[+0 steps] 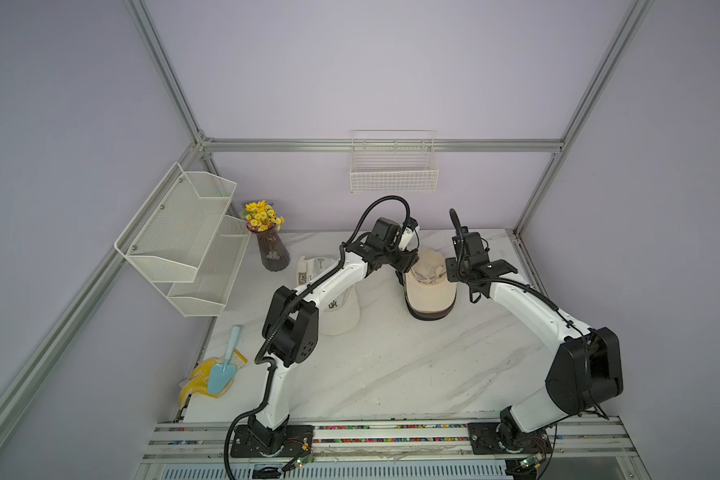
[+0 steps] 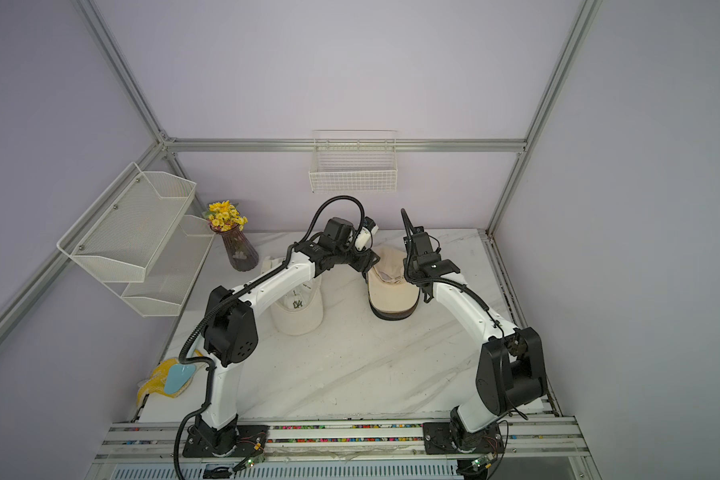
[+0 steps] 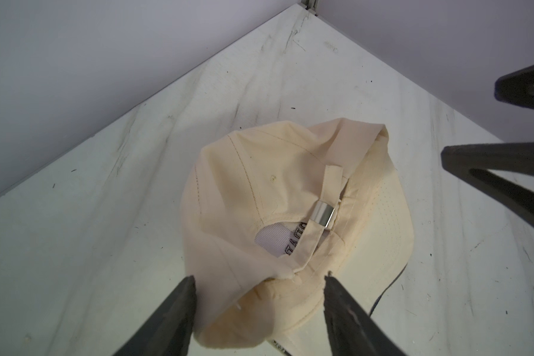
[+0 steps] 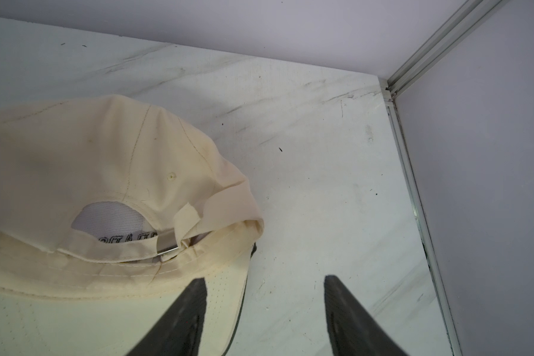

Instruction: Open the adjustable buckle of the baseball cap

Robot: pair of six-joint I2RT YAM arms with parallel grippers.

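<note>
The cream baseball cap lies on the right-middle of the table, its back strap turned up. A metal buckle clasps that strap, seen in both wrist views. My left gripper hangs over the cap's left part, fingers apart, one near the folded crown. My right gripper is at the cap's right side, fingers apart with nothing held; its tips also enter the left wrist view at upper right.
A white cap lies under my left arm. A flower vase stands back left, near a mesh shelf. Yellow and blue tools lie front left. The front middle of the table is clear.
</note>
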